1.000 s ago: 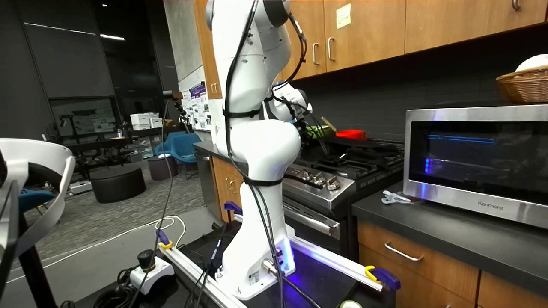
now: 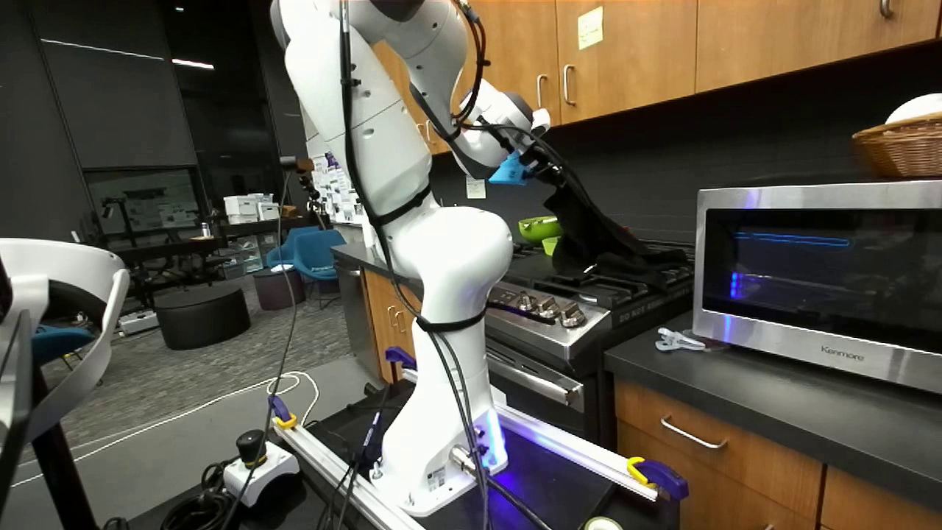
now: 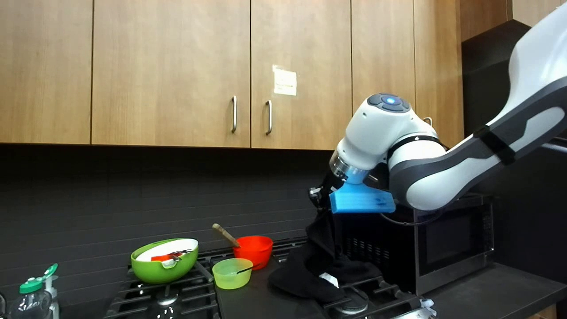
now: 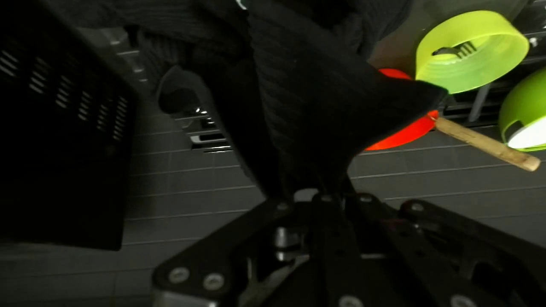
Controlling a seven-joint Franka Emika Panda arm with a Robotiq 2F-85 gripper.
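Observation:
A black cloth (image 3: 311,266) hangs in folds from my gripper (image 3: 319,204), its lower part heaped on the right side of the stove. In the wrist view the cloth (image 4: 307,97) narrows to the fingertips of my gripper, which is shut with the fabric pinched between. The cloth (image 2: 583,230) also drapes down to the burners in the first exterior view, where a pale tag shows near its bottom. My fingers themselves are dark and hard to make out against the fabric.
On the stove stand a green bowl (image 3: 155,270) with a white one inside, a light green cup (image 3: 232,273) and a red bowl (image 3: 256,250) with a wooden handle. A microwave (image 3: 452,239) is close on the right; cabinets (image 3: 170,69) hang above.
The arm has swung and my gripper has risen.

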